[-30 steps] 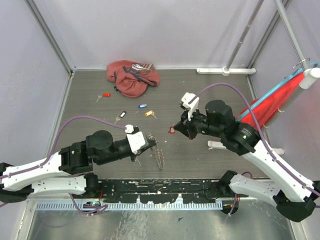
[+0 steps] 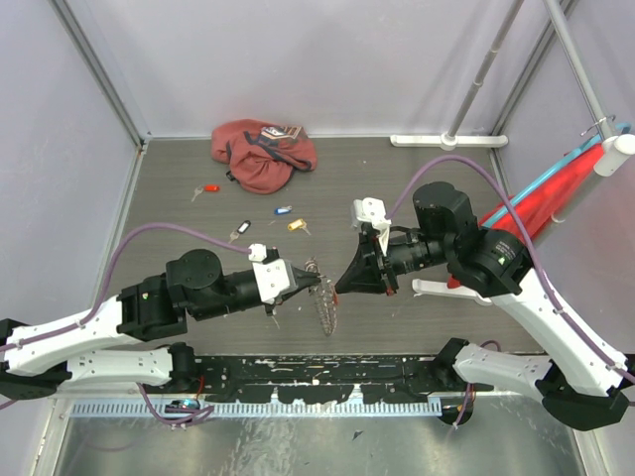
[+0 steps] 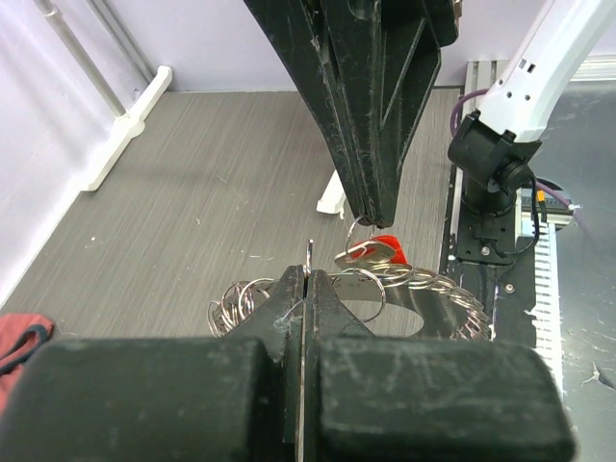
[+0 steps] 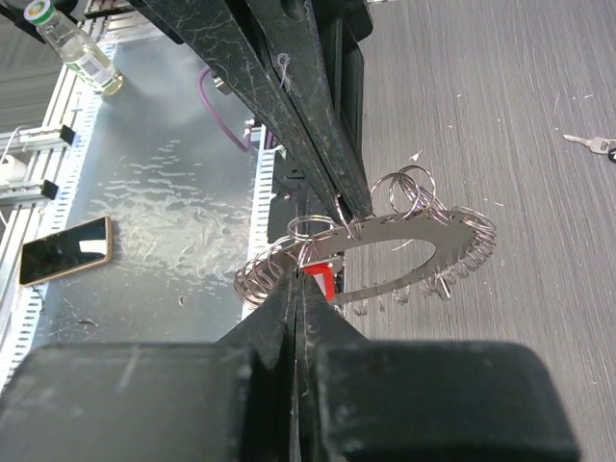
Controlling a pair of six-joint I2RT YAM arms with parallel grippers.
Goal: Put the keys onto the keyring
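Observation:
The keyring, an oval metal plate edged with many small rings (image 4: pixel 380 229), hangs from my left gripper (image 2: pixel 315 282). That gripper is shut on one of its thin rings, visible at the fingertips in the left wrist view. My right gripper (image 2: pixel 338 290) stands close beside the keyring, shut on the thin wire ring (image 3: pixel 351 233) of a red-tagged key. The red tag (image 3: pixel 393 248) shows below its tips in the left wrist view, and behind them in the right wrist view. Whether the key's ring and the keyring's loops are linked, I cannot tell.
Loose keys lie farther back: a red-tagged key (image 2: pixel 211 187), a black-tagged key (image 2: pixel 242 228), a blue-tagged key (image 2: pixel 283 210) and a yellow-tagged key (image 2: pixel 297 225). A red cloth bag (image 2: pixel 238 154) lies behind them. White pipe stands (image 2: pixel 448 141) are at the right.
My right gripper has come left, higher and toward the front with the red-tagged key, up to the keyring. The keyring has shifted slightly to the right; my left arm has barely moved.

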